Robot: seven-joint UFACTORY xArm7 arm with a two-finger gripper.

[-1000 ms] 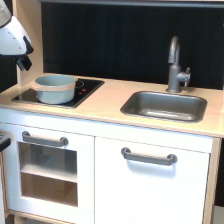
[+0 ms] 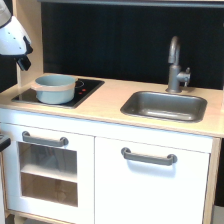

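Observation:
At the upper left edge, part of a white robot arm [image 2: 12,38] shows, with my dark gripper [image 2: 23,62] at its lower end. It hangs above and to the left of a pale blue-grey pot [image 2: 55,91], apart from it. The gripper's fingers are small and dark against the panel, so their opening is not clear. The pot stands upright on the black stovetop [image 2: 90,88]; its inside is mostly hidden from this angle.
Right of the stove, a grey sink [image 2: 165,105] with a tall dark faucet [image 2: 176,68] is set into the wooden counter [image 2: 105,110]. Below are white cabinet doors with grey handles [image 2: 148,157]. A dark part [image 2: 4,143] juts in at the left edge.

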